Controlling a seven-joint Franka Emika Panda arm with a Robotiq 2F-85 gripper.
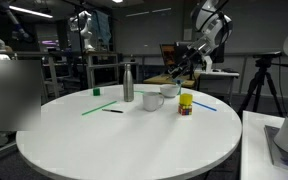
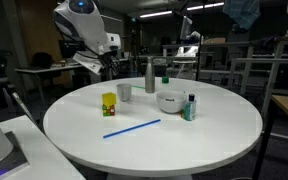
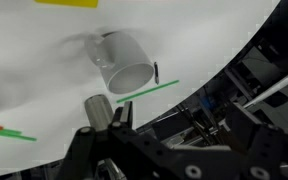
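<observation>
My gripper [image 1: 176,73] hangs in the air above the far right part of the round white table. In the wrist view the dark gripper is open, its fingers well apart and nothing held. Below it are a light grey mug [image 3: 131,62] and the steel bottle [image 3: 97,111]. A yellow cup-like item [image 2: 109,101] with coloured parts beneath it stands near the mug [image 2: 124,92]. A white bowl [image 2: 171,102] has a small blue-capped bottle [image 2: 189,108] beside it.
A blue pen [image 2: 131,129], a black pen [image 1: 113,111] and green sticks [image 1: 99,108] lie on the table. Farther off sits a green block [image 1: 96,92]. The tall steel bottle [image 1: 128,83] stands upright. Wide bare surface lies at the table's front left.
</observation>
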